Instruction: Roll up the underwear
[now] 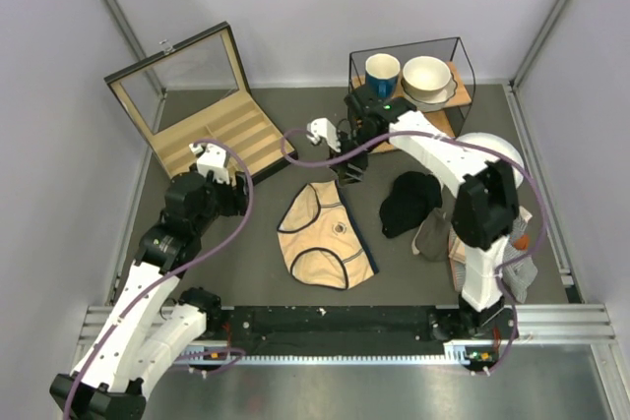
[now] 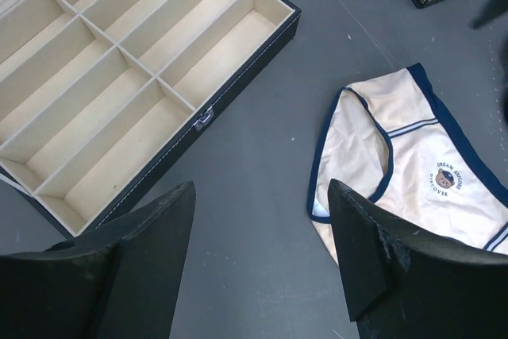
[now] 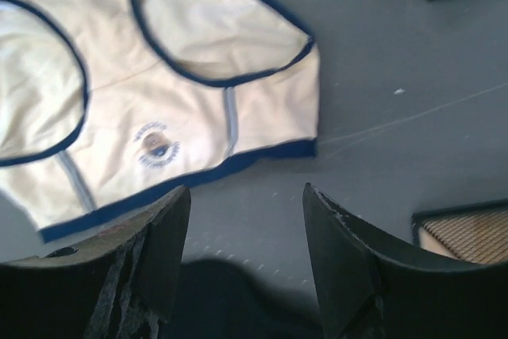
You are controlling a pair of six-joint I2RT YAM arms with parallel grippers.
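The cream underwear (image 1: 319,235) with navy trim and a bear print lies flat on the dark table, its waistband edge toward the right in the top view. Beside the box, left of the underwear, my left gripper (image 1: 236,194) is open and empty. Its fingers (image 2: 143,252) frame bare table, with a leg opening of the underwear close to the right one. My right gripper (image 1: 349,172) hangs open by the underwear's upper end. Between its fingers table and part of the black cap show, with the waistband edge just past the tips.
An open compartment box (image 1: 279,156) stands at upper left. At the back right is a wire shelf (image 1: 402,54) with a mug and bowls. A black cap (image 1: 410,202), partly hidden white plate (image 1: 492,145) and other cloth items lie right of the underwear.
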